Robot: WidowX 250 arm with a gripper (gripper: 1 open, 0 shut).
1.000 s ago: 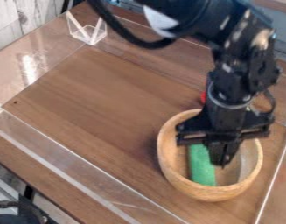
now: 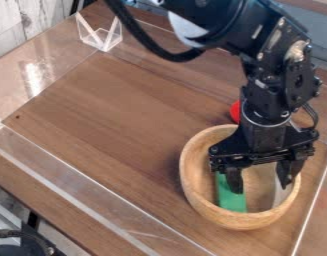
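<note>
My black gripper (image 2: 259, 175) is down inside a round wooden bowl (image 2: 199, 190) on the right side of the table, its fingers open over a green elongated object (image 2: 233, 200) that lies in the bowl. Part of that object is hidden under the gripper. A red object (image 2: 235, 110) shows just behind the bowl, mostly hidden by the arm.
The wooden table (image 2: 106, 130) is clear across the middle and left. A clear plastic holder (image 2: 99, 30) stands at the back left, and clear strips run along the table's front and left edges.
Over the last second the gripper has shifted slightly within the bowl, now covering more of the green object's upper end.
</note>
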